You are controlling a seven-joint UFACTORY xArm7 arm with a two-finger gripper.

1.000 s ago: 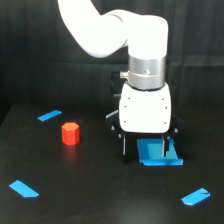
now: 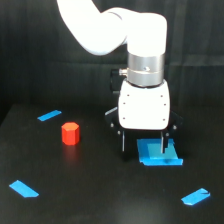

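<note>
A red block [image 2: 70, 134] with a faceted, roughly hexagonal outline stands on the dark table, left of the arm. My gripper [image 2: 144, 149] is to the right of it, with the white hand pointing down and the dark fingers spread apart. Nothing shows between them. One finger is at the left, over bare table; the other is in front of a bright blue square [image 2: 170, 161] and hides part of it. How high the fingertips are above the table is hard to tell.
Blue strips lie flat on the table: one at the back left [image 2: 49, 115], one at the front left [image 2: 23, 188] and one at the front right [image 2: 196, 197]. A dark curtain [image 2: 40, 50] closes off the back. The front middle is clear.
The hand has shifted very slightly, a little upward in the picture. The red block, the blue square and the strips have stayed where they were.
</note>
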